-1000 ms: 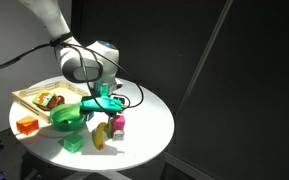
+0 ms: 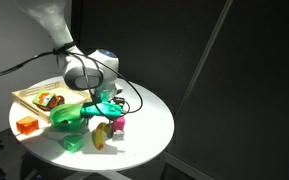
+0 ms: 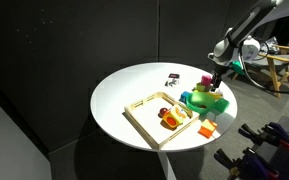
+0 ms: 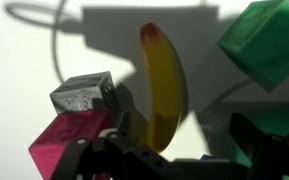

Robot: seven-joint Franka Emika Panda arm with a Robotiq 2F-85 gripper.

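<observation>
A yellow banana (image 4: 165, 85) with a reddish tip lies on the white table, beyond and between the fingers of my gripper in the wrist view. The fingers stand wide apart and hold nothing. In exterior view 1 the banana (image 2: 99, 136) lies near the table's front edge, with my teal-marked gripper just above and behind it. The fingertips are hard to make out there.
Left of the banana in the wrist view are a grey block (image 4: 85, 93) and a pink block (image 4: 69, 140); a green block (image 4: 269, 42) is at right. A green bowl (image 2: 66, 118), orange block (image 2: 27, 125) and wooden tray (image 2: 28, 99) stand farther left. The table's right side is clear.
The arm has come down a little in exterior view 1, bringing my gripper lower toward the banana. The objects on the table have not moved.
</observation>
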